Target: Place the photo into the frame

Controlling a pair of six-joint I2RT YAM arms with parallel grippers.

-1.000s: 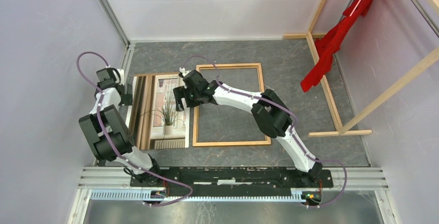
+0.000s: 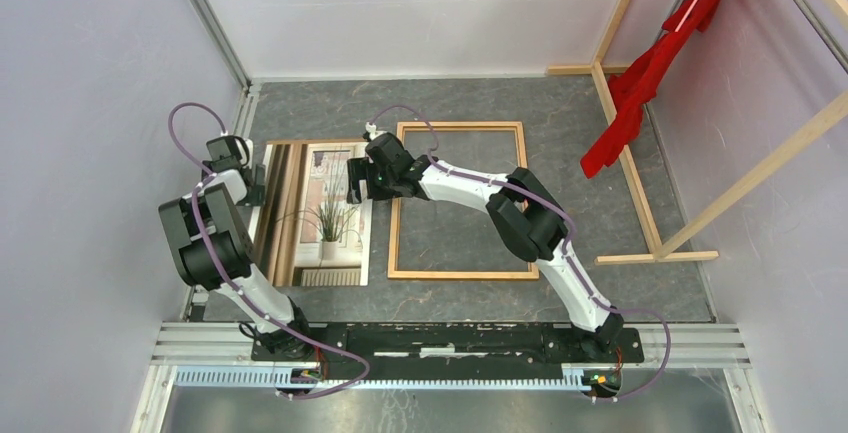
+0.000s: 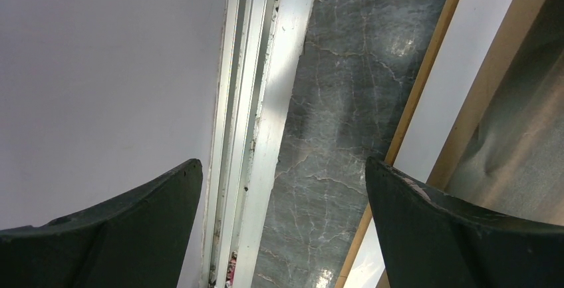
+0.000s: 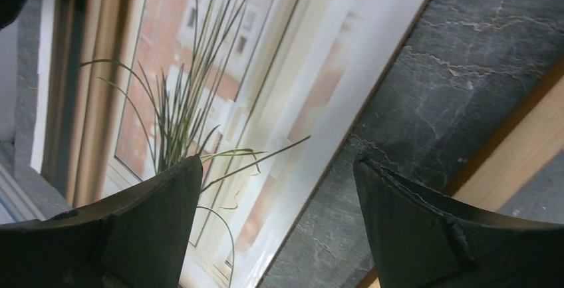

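The photo (image 2: 331, 168), a print of a plant before a window, lies flat at the left of the table. To its right, separated by a narrow strip of table, is the empty wooden frame (image 2: 460, 275). My left gripper is open at the photo's left edge; its right finger (image 3: 432, 215) overlaps that white border in the left wrist view, and nothing is between the fingers. My right gripper stands open over the photo's right border and the gap beside the frame. Whether its fingers touch the photo cannot be told.
A wooden rack (image 2: 632, 188) with a red garment (image 2: 650, 78) hanging on it stands at the right. A metal rail (image 3: 273, 122) and wall run close along the left. The table between frame and rack is clear.
The wooden frame has shifted right, widening the gap to the photo. My right gripper has moved right as well, and my left gripper slightly right. The photo has shifted slightly right.
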